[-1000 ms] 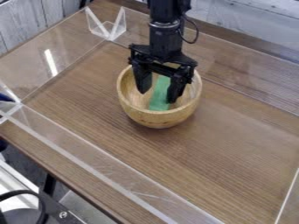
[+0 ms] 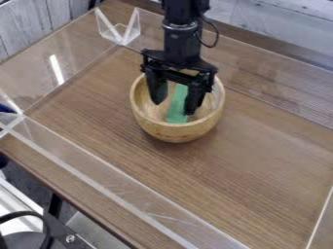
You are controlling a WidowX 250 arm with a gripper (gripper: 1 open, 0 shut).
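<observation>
A black robot gripper (image 2: 176,92) hangs from the top of the view into a round wooden bowl (image 2: 176,127), its two fingers apart on either side of a green object (image 2: 178,109). The green object rests inside the bowl, partly hidden by the gripper, which is open. Whether the fingers touch it is unclear.
The bowl stands on a brown wooden table (image 2: 182,195) with wide bare areas around it. A clear angular object (image 2: 120,27) is at the back left. Dark and white hardware (image 2: 26,231) sits at the lower left corner.
The gripper has shifted very slightly; the bowl and the green object look nearly the same.
</observation>
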